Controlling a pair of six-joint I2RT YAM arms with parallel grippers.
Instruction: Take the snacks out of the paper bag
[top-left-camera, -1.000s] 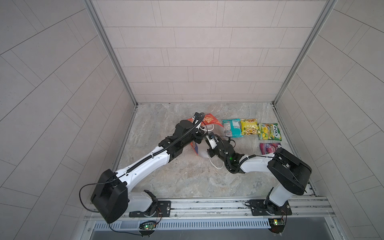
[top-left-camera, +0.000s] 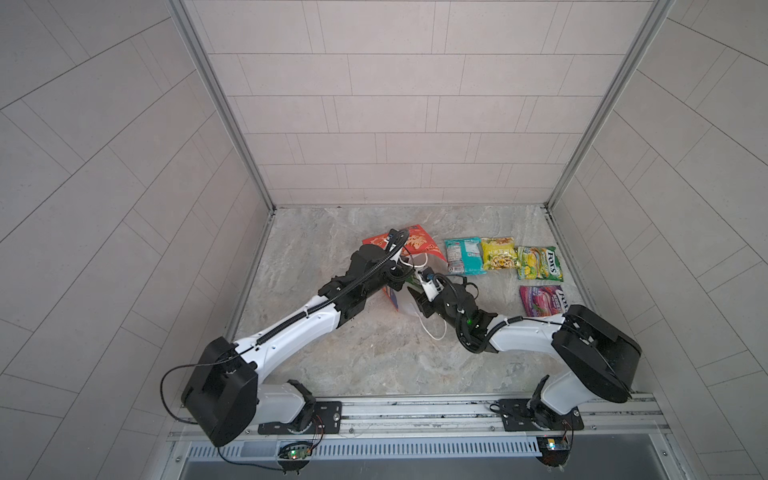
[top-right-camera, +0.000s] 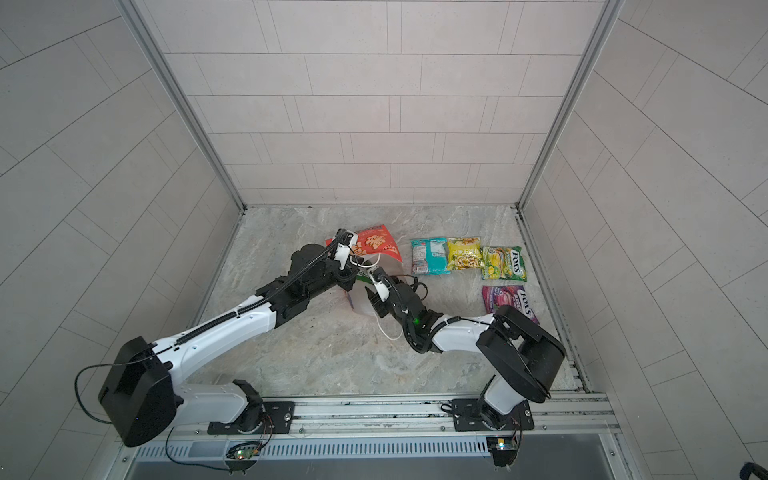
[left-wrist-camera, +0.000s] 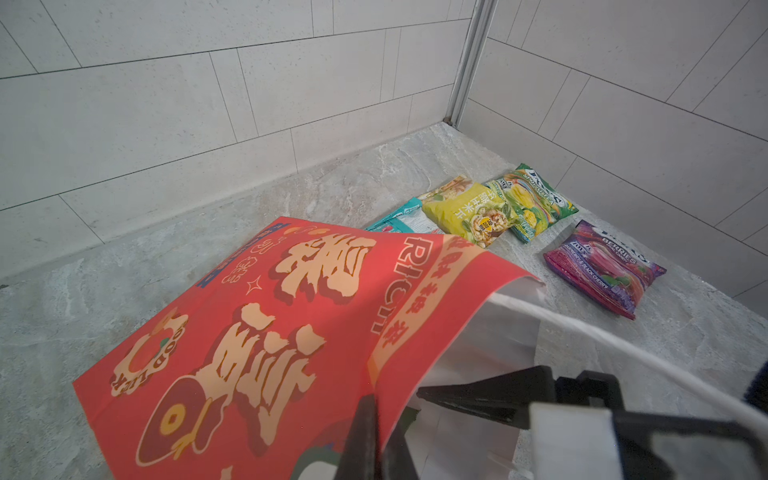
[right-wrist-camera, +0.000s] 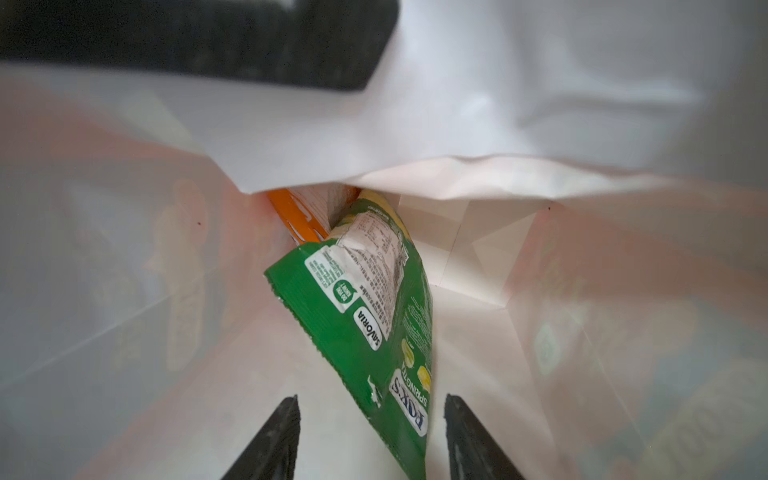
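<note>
The red paper bag (left-wrist-camera: 264, 320) lies tipped on the table, its white handles loose. My left gripper is shut on the red rim of the bag's mouth, holding it up. My right gripper points into the bag, open, its fingertips either side of the lower end of a green snack pack (right-wrist-camera: 352, 312), short of closing on it. An orange-and-white pack (right-wrist-camera: 300, 216) lies deeper inside, partly hidden.
Outside, a teal pack (top-left-camera: 464, 256), two yellow packs (top-left-camera: 500, 253) (top-left-camera: 540, 262) and a purple pack (top-left-camera: 542, 300) lie at the right. The table's left side (top-left-camera: 280, 272) is clear.
My right arm has shifted from about a second ago, its elbow moving right and the gripper moving slightly at the bag's mouth. My left arm has barely moved, settling a little lower.
</note>
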